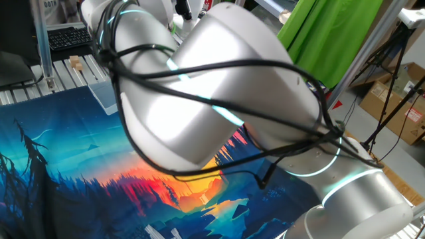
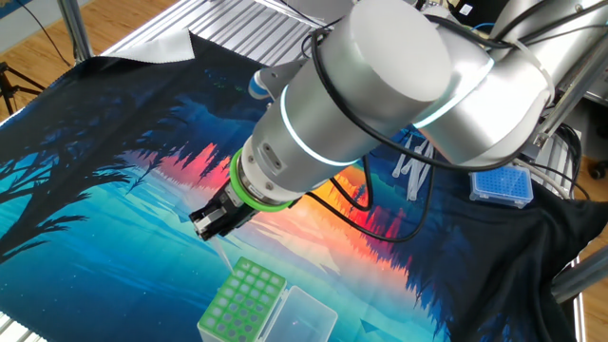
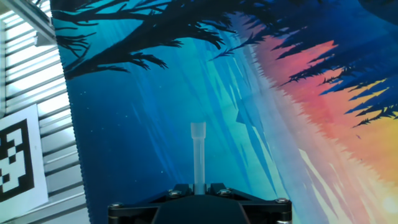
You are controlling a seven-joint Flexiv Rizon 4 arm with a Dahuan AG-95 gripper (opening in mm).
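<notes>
A slim translucent plastic tube point(image 3: 198, 152) with a wider end stands out from my gripper, which is shut on it. Seen in exterior view 2, the gripper point(image 2: 208, 231) is tilted, and the pale tube point(image 2: 224, 255) slants down from it toward the green-topped rack point(image 2: 249, 293). The tube's lower end appears close to the rack's far edge; whether they touch cannot be told. In exterior view 1 my arm hides the gripper and tube.
A clear open lid point(image 2: 306, 315) adjoins the green rack. Several loose clear tubes point(image 2: 415, 173) lie near a blue rack point(image 2: 502, 184) on the printed cloth point(image 2: 104, 256). Black cables point(image 2: 418, 214) loop beneath the arm.
</notes>
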